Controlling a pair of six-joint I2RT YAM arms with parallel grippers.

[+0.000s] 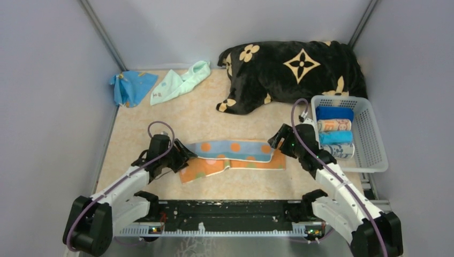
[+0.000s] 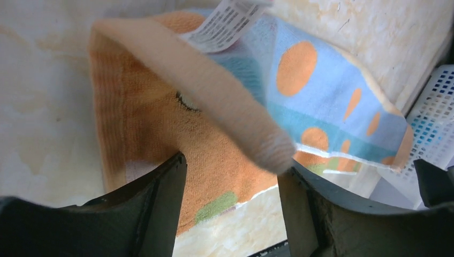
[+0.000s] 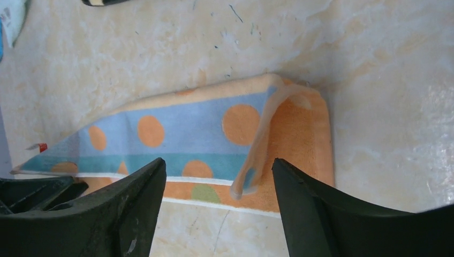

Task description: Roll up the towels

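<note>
An orange towel with a blue dotted side [image 1: 225, 150] lies on the table, its far part folded toward the front over the orange lower layer [image 1: 203, 167]. Over the towel's left end, my left gripper [image 1: 190, 160] stands open. In the left wrist view, the towel's raised beige fold [image 2: 230, 107] rises close to the fingertips, with a white label [image 2: 225, 27] behind it. At the other end, my right gripper [image 1: 276, 147] is open above the towel. The curled end of the blue flap [image 3: 257, 144] shows beyond its separated fingers in the right wrist view.
A white basket [image 1: 375, 134] with several rolled towels stands on the right. The black patterned cushion [image 1: 294, 75] fills the back. Crumpled mint [image 1: 182, 83] and blue [image 1: 134, 85] towels lie at back left. Bare table surrounds the working towel.
</note>
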